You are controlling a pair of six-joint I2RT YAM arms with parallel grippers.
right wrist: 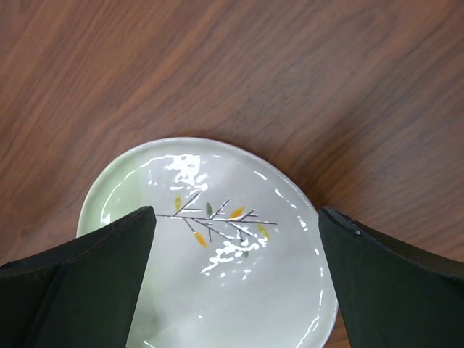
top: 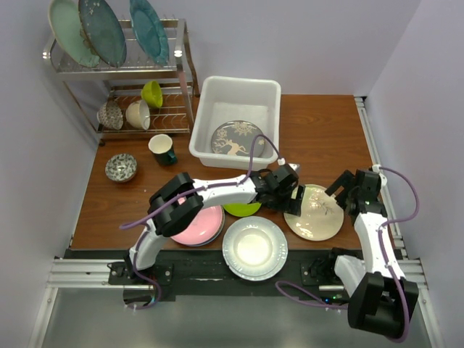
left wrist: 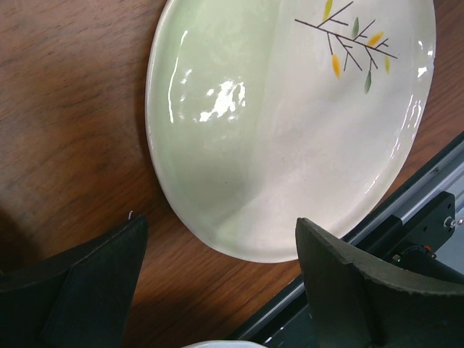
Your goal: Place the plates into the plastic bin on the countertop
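A cream and pale-green plate with a branch pattern (top: 314,217) lies on the right of the countertop. Both my left gripper (top: 295,199) and my right gripper (top: 336,187) are over it from opposite sides, open, holding nothing. The left wrist view shows its green edge (left wrist: 203,116) between and beyond the fingers; the right wrist view shows the patterned side (right wrist: 210,283). The white plastic bin (top: 235,90) stands behind, holding a grey decorated plate (top: 232,138).
A pink plate (top: 190,230), green plate (top: 243,209) and white plate (top: 254,250) lie along the front. A rack (top: 174,65) with plates and cups, a mug (top: 162,148) and bowl (top: 121,167) are at left. Bare wood shows right of the bin.
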